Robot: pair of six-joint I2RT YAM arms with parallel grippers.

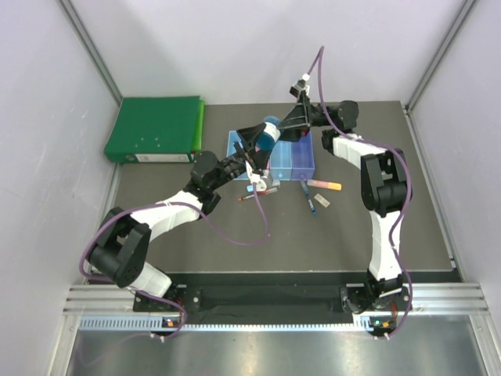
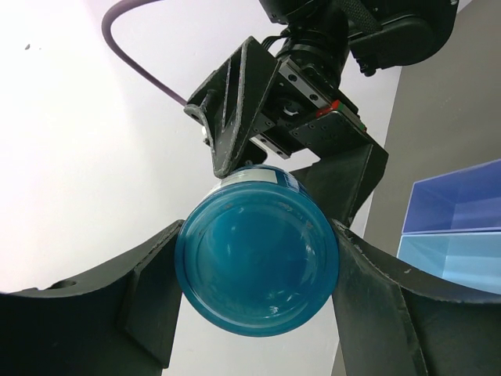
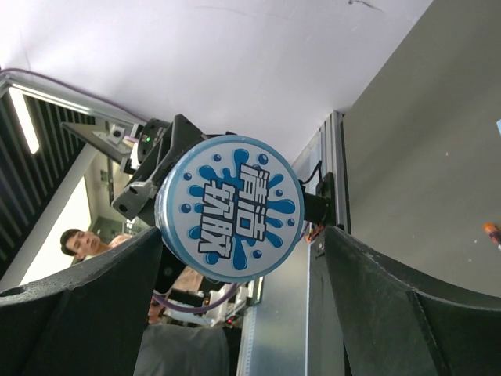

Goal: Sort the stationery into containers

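A round blue and white tub (image 1: 268,136) is held in the air above the divided organiser box (image 1: 302,174). My left gripper (image 1: 257,146) is shut on it. In the left wrist view its translucent blue end (image 2: 257,262) faces the camera, with a finger against either side. From the opposite side my right gripper reaches around the tub's printed white lid (image 3: 233,210). A gap shows between the lid and its right-hand finger (image 3: 368,290), so it stands part open. Below lie a yellow and orange marker (image 1: 324,185), a blue pen (image 1: 309,199), a small eraser (image 1: 322,200) and a red-tipped pen (image 1: 257,193).
Green binders (image 1: 153,129) lie at the back left. The organiser has light blue and purple compartments (image 2: 462,200), partly covered by the grippers in the top view. The front of the grey table (image 1: 258,243) is clear.
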